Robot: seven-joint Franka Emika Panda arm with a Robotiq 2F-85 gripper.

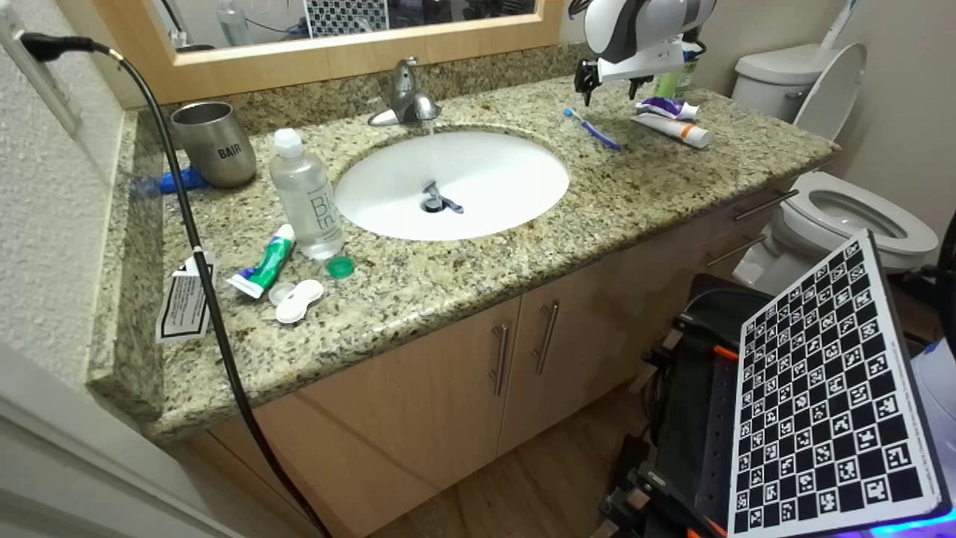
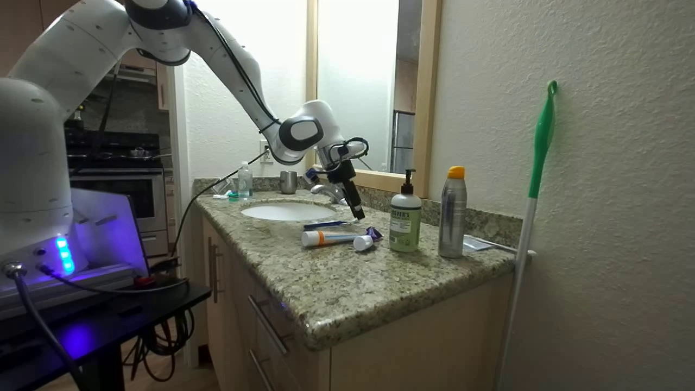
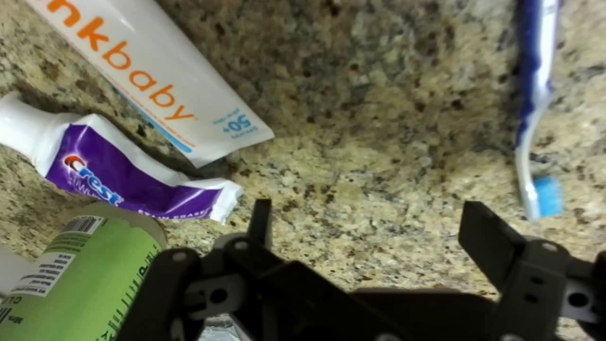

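My gripper stands open above the granite counter, with bare stone showing between its fingers. To the right in the wrist view lies a blue and white toothbrush point(image 3: 534, 108), its light-blue bristles close beside the right finger in the picture and outside the fingers. On the other side rest a purple Crest tube point(image 3: 136, 170) and a white tube with orange lettering point(image 3: 153, 79). Seen in exterior view 1, the gripper point(image 1: 613, 97) hangs over the back right of the counter, past the toothbrush point(image 1: 592, 130). Nothing is held.
A green soap bottle point(image 2: 405, 221) and a grey bottle with an orange cap point(image 2: 452, 214) stand near the tubes. The white sink point(image 1: 452, 184) lies left of the toothbrush. Beyond it are a clear bottle point(image 1: 307, 197) and a metal cup point(image 1: 215, 145). The counter's front right is clear.
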